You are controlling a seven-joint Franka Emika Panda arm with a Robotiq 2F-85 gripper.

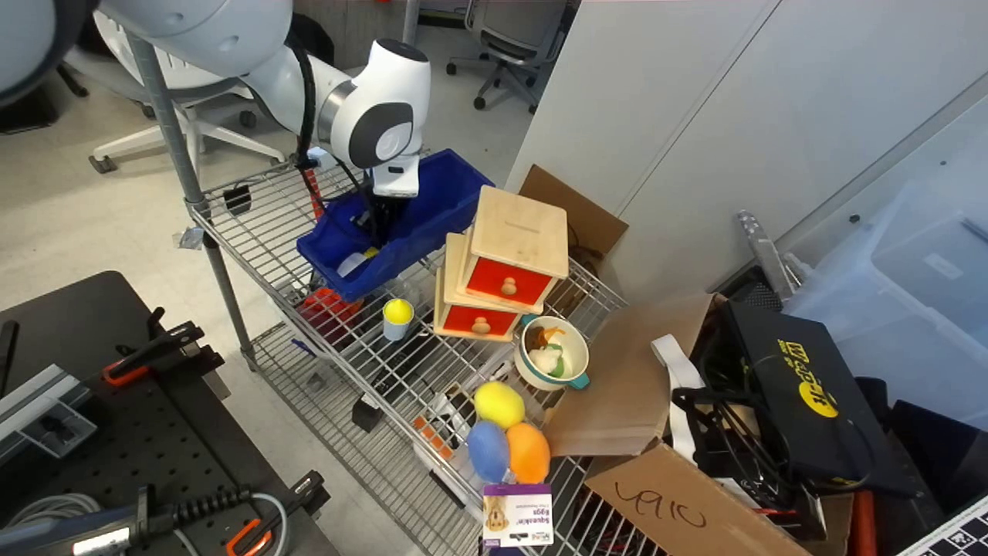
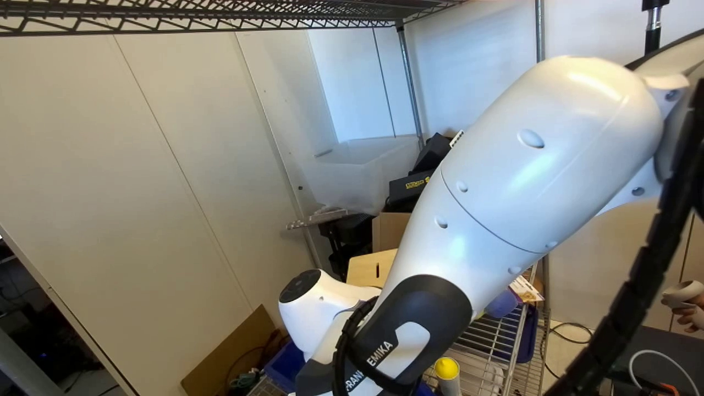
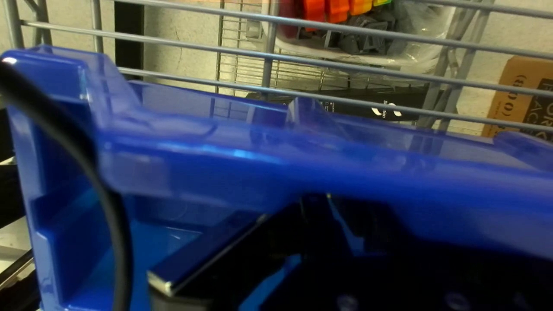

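My gripper (image 1: 373,225) reaches down inside the long blue bin (image 1: 442,185) on the wire shelf. A small white item (image 1: 352,264) and a bit of something yellow (image 1: 371,252) show at the bin's near end, close to the gripper. In the wrist view, the dark fingers sit in deep shadow below the bin's blue rim (image 3: 217,150), so how far apart they stand and whether anything is between them is hidden. Exterior view 2 has the arm covering the gripper.
Two wooden boxes with red drawers (image 1: 501,278) stand right beside the bin. Nearby are a cup with a yellow top (image 1: 397,320), a cream pot (image 1: 565,374) holding toys, and yellow, blue and orange eggs (image 1: 488,451). A black cable (image 3: 115,228) crosses the bin.
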